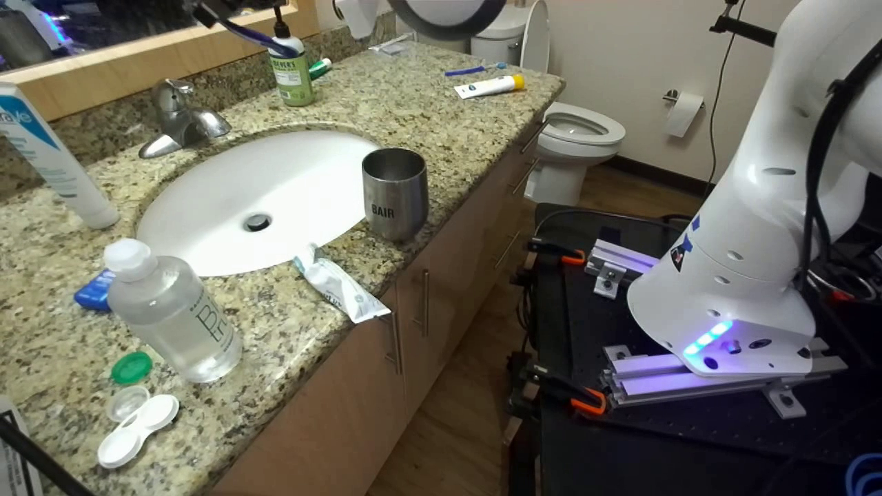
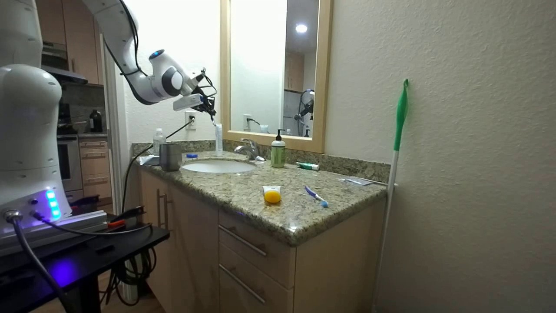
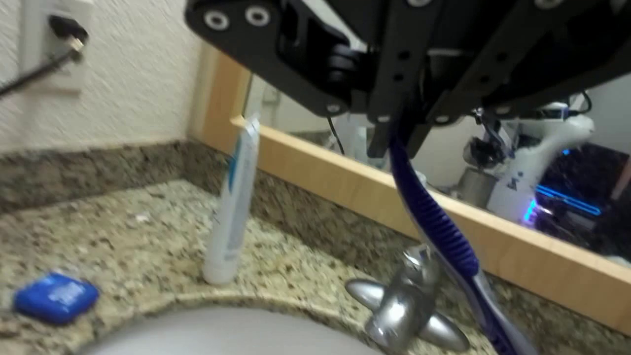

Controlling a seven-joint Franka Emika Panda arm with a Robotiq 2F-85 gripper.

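A purple toothbrush slants down and to the right from my gripper, which is shut on one end of it. The brush's lower end runs out of the wrist view. In exterior view 1 the toothbrush shows near the top edge, in front of the soap bottle, with most of the arm out of frame. Exterior view 2 has my gripper high over the counter near the mirror, clear of the basin. A steel cup stands upright and apart from it on the sink's front rim.
The faucet and an upright white tube stand below the gripper. The mirror frame is close behind. A clear bottle, crumpled tube and soap bottle are on the counter. The basin is empty.
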